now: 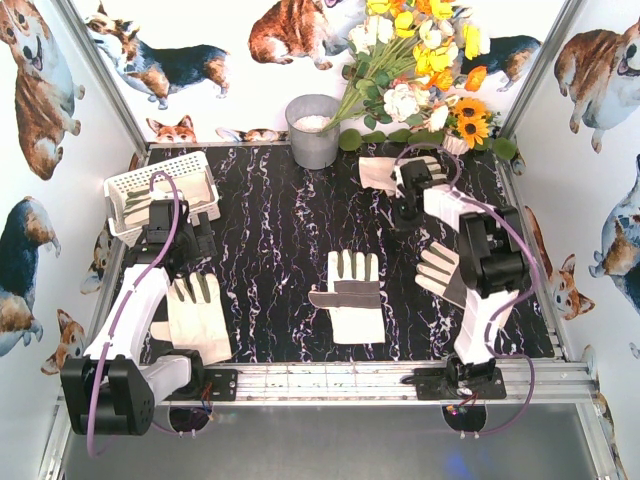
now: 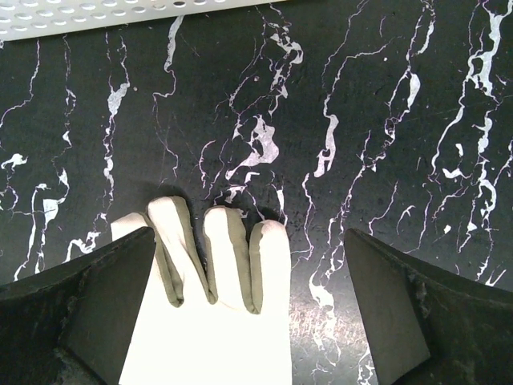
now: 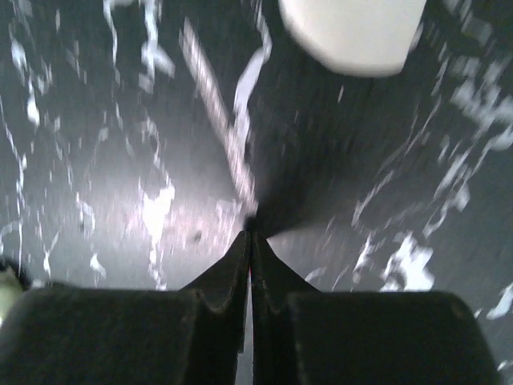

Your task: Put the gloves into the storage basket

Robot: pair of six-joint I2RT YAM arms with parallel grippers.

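The white basket (image 1: 150,170) at back left holds gloves. Cream gloves lie on the marble table: one at front left (image 1: 200,320), one at centre (image 1: 350,320), one at right (image 1: 440,265), one at back right (image 1: 375,173), partly under my right arm. My left gripper (image 1: 185,240) is open above the front-left glove, whose fingers (image 2: 264,265) show between its fingers in the left wrist view. My right gripper is shut low over bare table, nothing seen between its fingers; a blurred pale piece (image 3: 353,24) lies beyond it.
A grey bucket (image 1: 312,140) and a large flower bunch (image 1: 430,50) stand along the back wall. The middle of the table between the basket and my right arm is bare behind the centre glove. Patterned walls enclose both sides and the back.
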